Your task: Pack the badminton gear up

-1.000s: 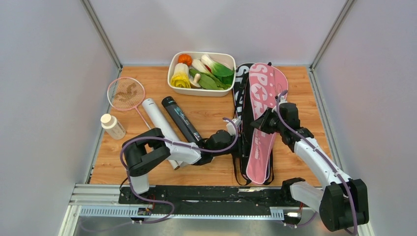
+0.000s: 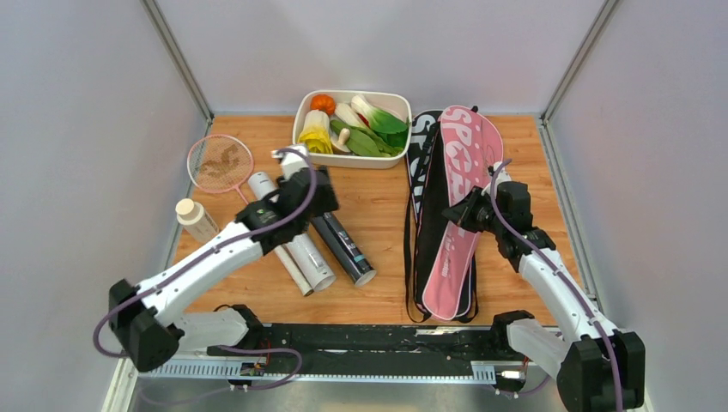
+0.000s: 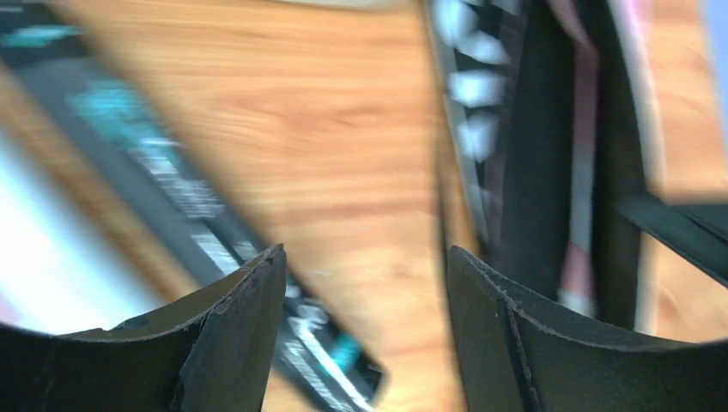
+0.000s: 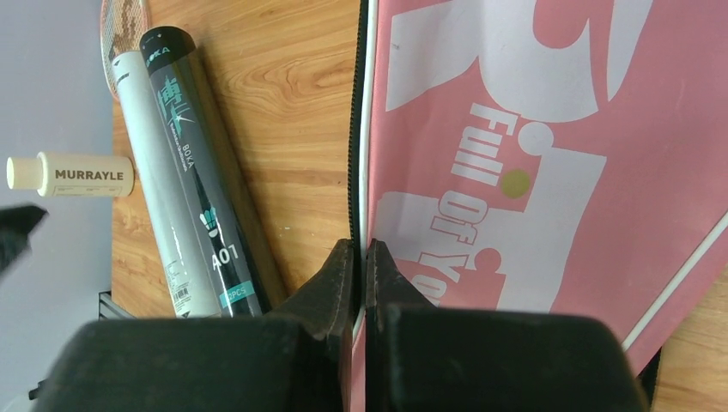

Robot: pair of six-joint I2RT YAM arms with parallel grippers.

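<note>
The pink-and-black racket bag (image 2: 455,266) lies along the table's right side. My right gripper is shut at the edge of its pink flap (image 4: 541,223); only the thin zipper edge shows there. My left gripper is open above the tubes, blurred in the top view. A black shuttle tube (image 2: 348,253) and white tubes (image 2: 309,257) lie in the middle-left. Behind them is the pink racket (image 2: 221,176), partly hidden by the left arm.
A white bin of vegetables (image 2: 354,161) stands at the back. A white bottle (image 2: 200,223) is at the left. Bare wood lies between tubes and bag, and right of the bag.
The left arm has swung up and leftward from the bag's front left side to over the tubes. The right gripper has moved slightly, staying at the pink flap.
</note>
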